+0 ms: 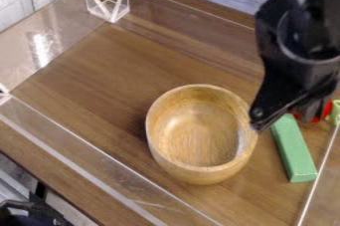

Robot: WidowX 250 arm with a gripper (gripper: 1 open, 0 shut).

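A light wooden bowl sits on the wooden tray floor. Right of it lies a long green block. My black gripper hangs at the upper right, over the area between the bowl's right rim and a red object, which it largely hides. How far apart the fingers are, and whether anything is between them, is unclear.
Clear plastic walls edge the tray, with a clear bracket at the top left. A light green item shows at the right edge. The tray's left half is bare.
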